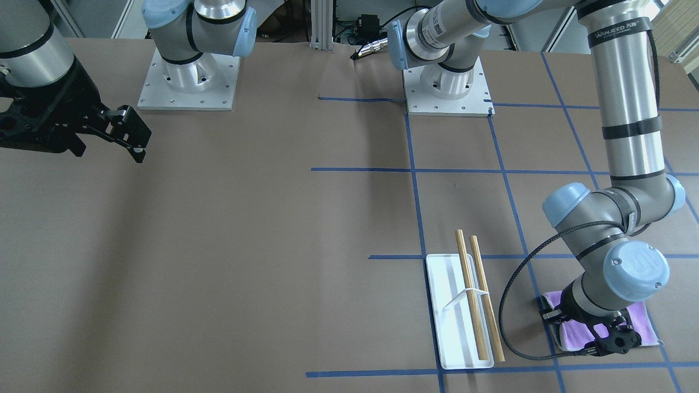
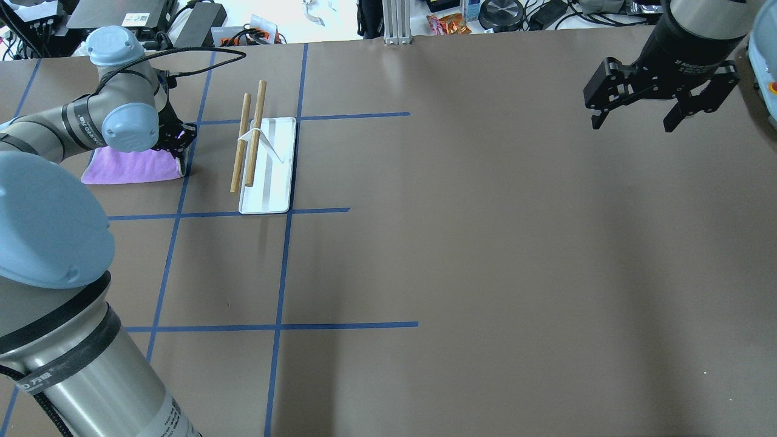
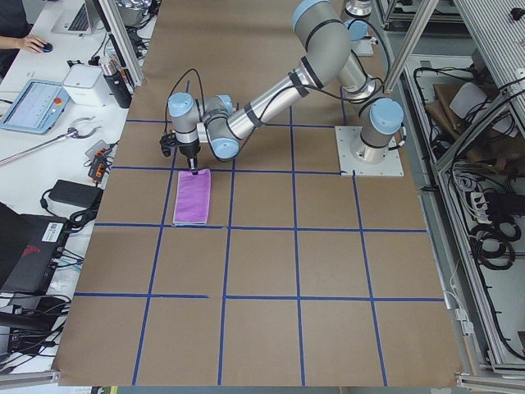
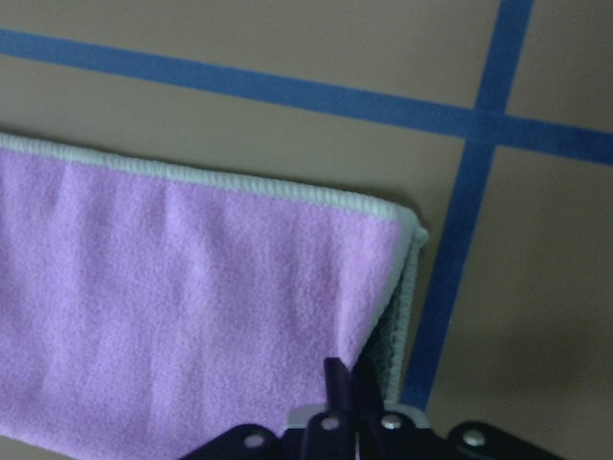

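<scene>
A folded purple cloth with a pale border (image 4: 172, 297) lies flat under the wrist, partly hidden by it in the front and top views. In the left wrist view my gripper has its fingertips together at the cloth's side edge, where a grey-green layer shows under the purple. The gripper is shut; I cannot tell whether cloth is pinched between the tips. The cloth (image 3: 192, 199) also shows in the left view.
A white tray (image 1: 449, 327) with two wooden rods (image 2: 255, 160) stands beside the cloth. A second black gripper (image 2: 659, 91) hangs at the other side of the table. The table between is clear.
</scene>
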